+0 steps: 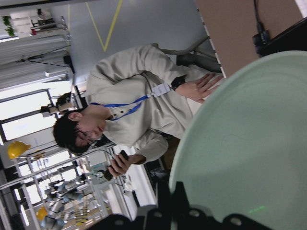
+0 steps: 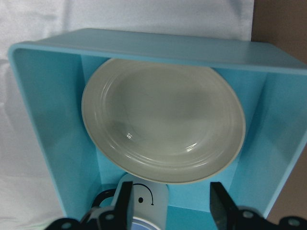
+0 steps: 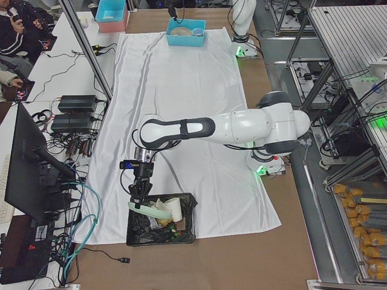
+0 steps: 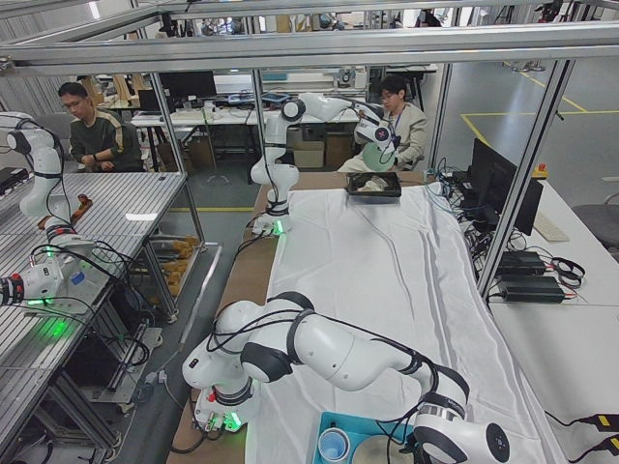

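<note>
A pale green plate (image 3: 150, 211) is held tilted by my left gripper (image 3: 138, 199) over the black crate (image 3: 160, 240); in the left wrist view the plate (image 1: 249, 143) fills the right side, with the gripper shut on its rim. The crate holds white and several small mixed items. My right gripper stands open above a light blue bin (image 2: 48, 115), which holds a beige dish (image 2: 163, 120) and a white mug (image 2: 148, 201) with a drawn face.
The white cloth (image 3: 175, 78) between crate and bin is clear. A monitor (image 3: 27, 163), cables and black boxes line the left side. A seated person (image 1: 129, 100) is beside the crate end.
</note>
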